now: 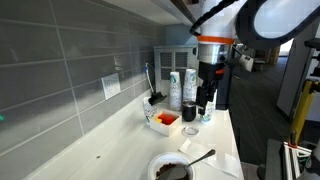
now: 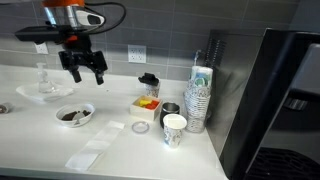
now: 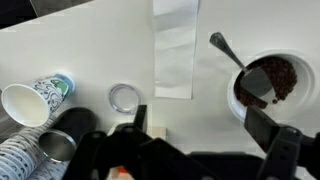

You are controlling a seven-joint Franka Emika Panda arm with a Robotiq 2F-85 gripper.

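Observation:
My gripper is open and empty in the wrist view, its fingers set wide apart. It hangs well above the white counter in exterior view 2, on the left side. Below and beside it sits a white bowl (image 2: 73, 114) holding dark brown bits. A dark scoop (image 3: 256, 80) rests in that bowl, its handle over the rim. A pale paper strip (image 3: 175, 55) lies flat near the bowl. Beyond it is a small clear round dish (image 3: 124, 98). Nothing touches my gripper.
A white box (image 2: 145, 115) of colourful items, a dark canister (image 2: 168, 109), a printed cup (image 2: 174, 132) and stacked cups (image 2: 195, 103) stand to the right of the bowl in exterior view 2. A tiled wall (image 1: 40, 95) borders the counter. Bare counter lies around the paper strip.

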